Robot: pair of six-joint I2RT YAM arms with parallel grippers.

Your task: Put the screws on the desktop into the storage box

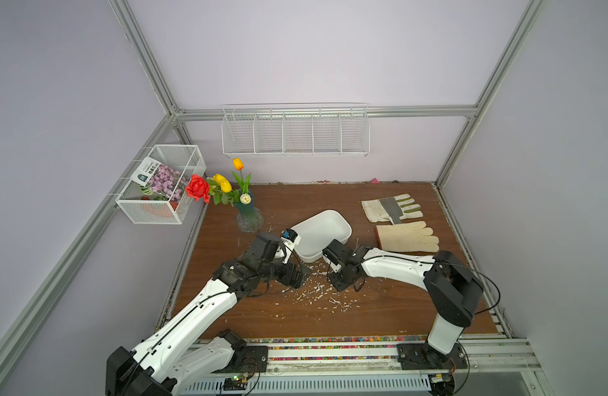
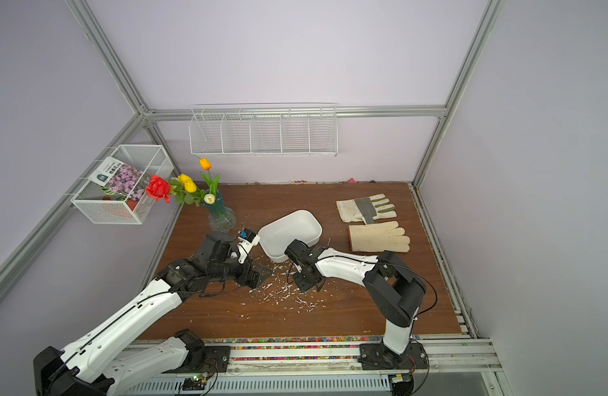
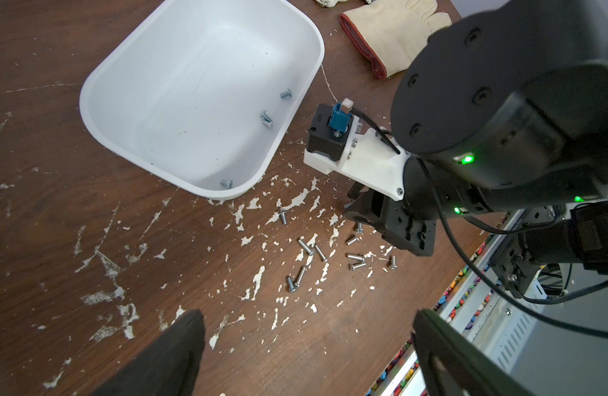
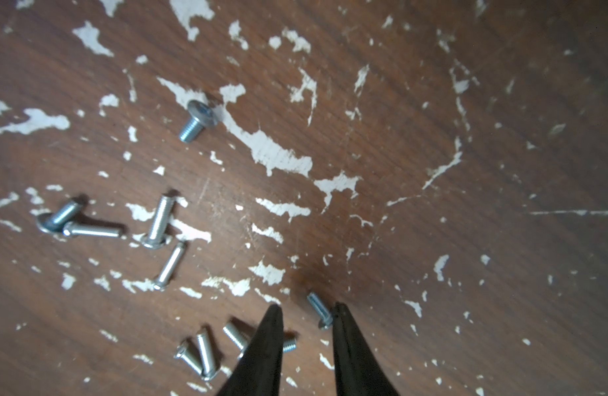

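Note:
A white storage box (image 3: pixel 198 85) holds several screws (image 3: pixel 266 120). Loose screws (image 3: pixel 304 245) are scattered on the scratched wooden desktop (image 3: pixel 152 297) in front of it. My left gripper hangs over the desk left of centre, open and empty. My right gripper is low over the screws near the box's front; its fingertips are close together with a small gap. A short screw (image 4: pixel 317 305) shows at its right fingertip; whether it is gripped I cannot tell.
A glass vase of flowers (image 1: pixel 249 217) stands back left, with two gloves (image 1: pixel 406 237) at the right. A wire basket (image 1: pixel 158 208) hangs on the left, a wire rack (image 1: pixel 294 135) at the back. The back middle of the desk is clear.

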